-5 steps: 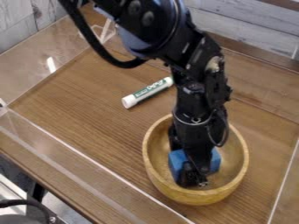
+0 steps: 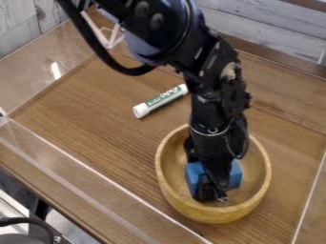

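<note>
A yellow bowl (image 2: 237, 212) sits on the wooden surface at the lower right. Inside it is a blue object (image 2: 196, 173), partly hidden by my black gripper (image 2: 209, 191), which reaches down into the bowl from the top and is closed on that blue object. The fingertips are dark and hard to make out against it.
A white tube with a green label (image 2: 160, 101) lies on the wooden table (image 2: 76, 114) behind and left of the bowl. White walls border the table, and the left part of the surface is clear.
My gripper and the blue object have barely moved within the bowl.
</note>
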